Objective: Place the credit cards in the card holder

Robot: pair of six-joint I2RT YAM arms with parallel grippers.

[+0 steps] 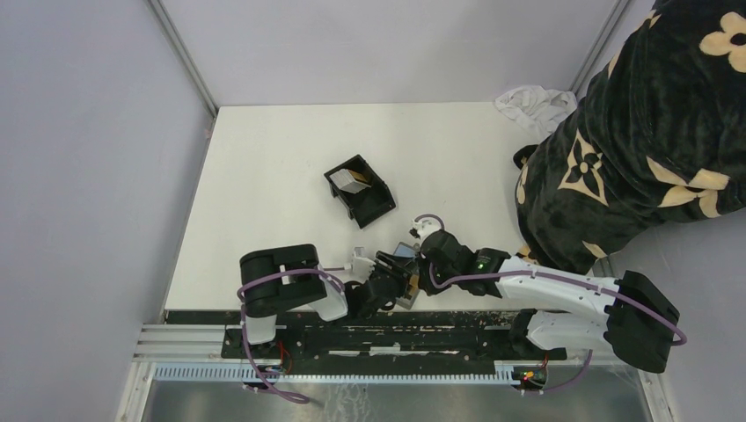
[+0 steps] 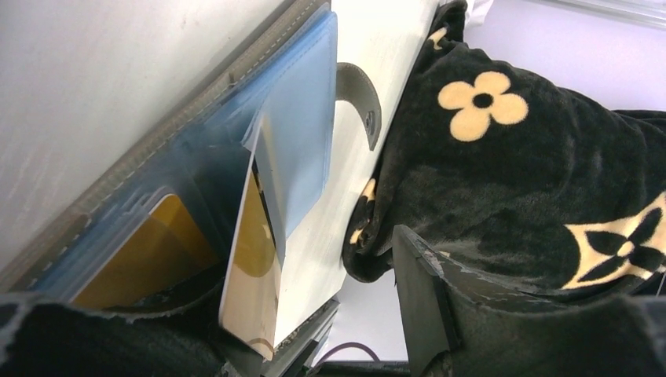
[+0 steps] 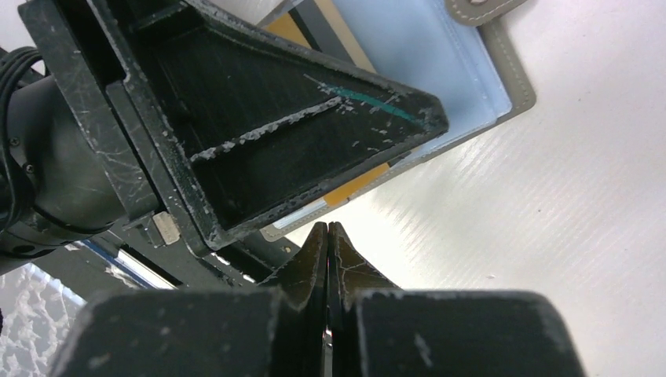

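Note:
The card holder, with its grey-brown stitched edge and clear blue pockets (image 2: 302, 118), lies at the table's front under both arms. In the left wrist view a gold card (image 2: 161, 251) lies flat in a pocket. Another gold-and-white card (image 2: 250, 294) stands tilted up from the holder, beside one left finger; its lower end is among the pockets. My left gripper is open, the card's free edge near its left finger. My right gripper is shut, nothing showing between its tips, just off the holder's edge. The left gripper's black finger (image 3: 298, 126) covers much of the holder there.
Farther back stands a black tray (image 1: 376, 207) with cards (image 1: 350, 181) in it. A dark patterned plush (image 1: 616, 158) borders the right side, and a white cloth (image 1: 535, 107) lies at the back right. The table's left and back areas are otherwise clear.

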